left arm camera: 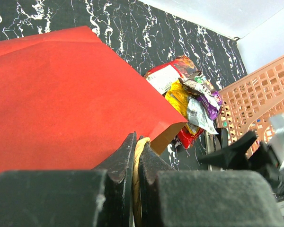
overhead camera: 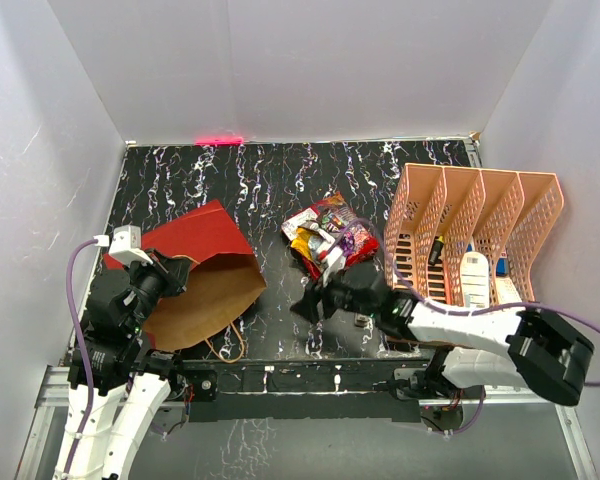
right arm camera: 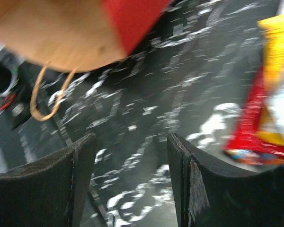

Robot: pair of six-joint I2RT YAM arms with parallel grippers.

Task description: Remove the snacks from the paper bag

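Note:
The red paper bag [overhead camera: 190, 235] lies open on its side at the left, brown inside. My left gripper is shut on its twisted cord handle [left arm camera: 138, 156]. A pile of snack packets [overhead camera: 330, 225], red, yellow, silver and purple, lies outside the bag on the marble surface, right of it. My right gripper [overhead camera: 305, 305] is open just in front of the pile, facing the bag's mouth; in the right wrist view, a red packet [right arm camera: 248, 118] is beside it and nothing is between its fingers.
A peach slatted organiser [overhead camera: 475, 200] with assorted items fills the right side. The surface behind the bag is clear. Walls [overhead camera: 290, 70] bound the back and sides.

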